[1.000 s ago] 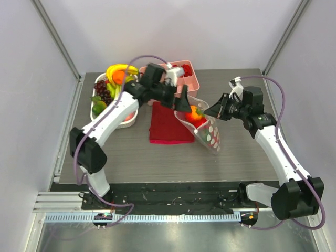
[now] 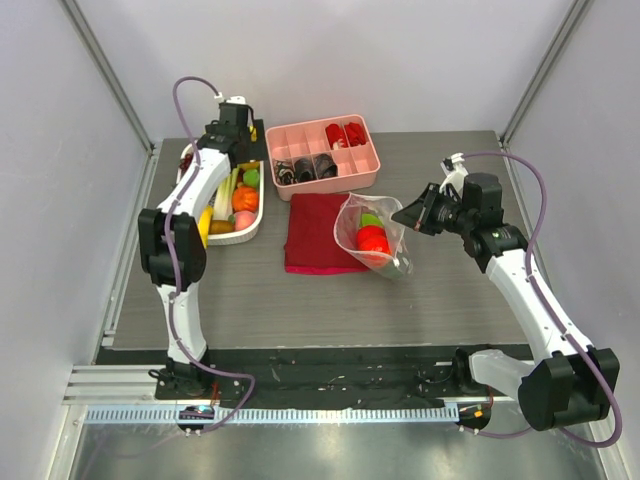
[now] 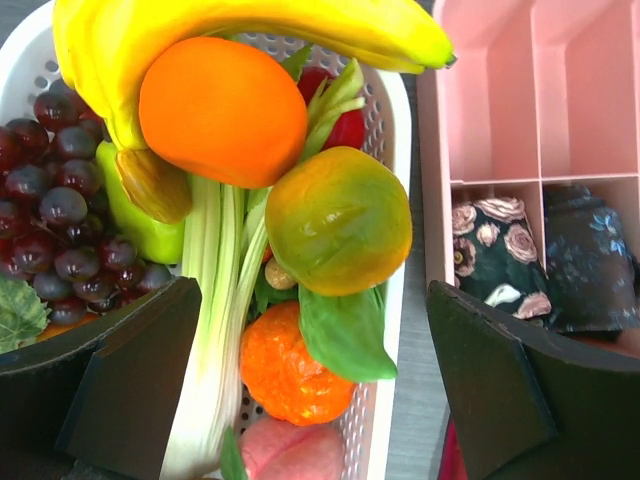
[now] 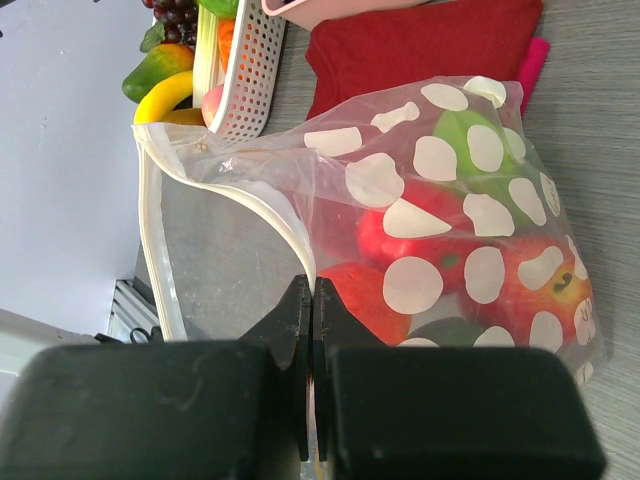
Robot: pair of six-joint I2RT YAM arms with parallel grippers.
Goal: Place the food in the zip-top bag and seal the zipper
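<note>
My left gripper (image 2: 236, 125) is open over the back of the white food basket (image 2: 245, 232). Below its fingers in the left wrist view are bananas (image 3: 250, 20), an orange (image 3: 222, 110), grapes (image 3: 62, 205), a green-orange fruit (image 3: 338, 220), celery (image 3: 210, 310) and a crinkled orange fruit (image 3: 290, 365). The zip top bag (image 2: 390, 255), with red and green produce inside, stands right of centre. My right gripper is shut on the rim of its opening.
A pink compartment box (image 2: 320, 180) with small items sits at the back middle. A folded red cloth (image 2: 315, 225) lies between basket and bag. The table's front area is clear.
My left gripper has moved from above the bag leftward to over the basket. The bag sits slightly differently, and the right gripper has shifted a little.
</note>
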